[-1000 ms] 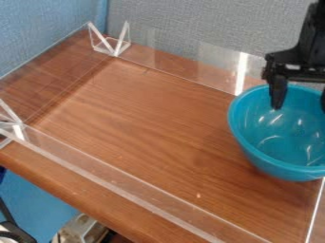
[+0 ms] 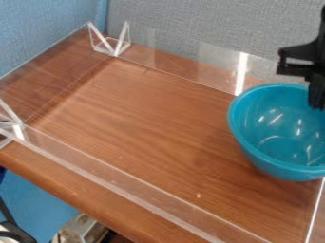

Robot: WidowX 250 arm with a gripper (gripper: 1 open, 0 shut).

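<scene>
A turquoise plastic bowl [image 2: 273,142] sits at the right side of the wooden surface. My black gripper [image 2: 313,91] is at the right edge of the view, over the bowl's back right rim and partly out of frame. Its fingertips are mostly cut off, so whether it is open or shut is hard to see, and nothing held is visible.
Clear acrylic walls with white corner brackets [image 2: 109,45] border the wooden board [image 2: 140,123]. The middle and left of the board are clear. Grey and blue padded panels stand behind, and some clutter lies below at the lower left.
My gripper has moved right, from over the inside of the bowl to its right edge, partly leaving the view. The bowl looks unmoved.
</scene>
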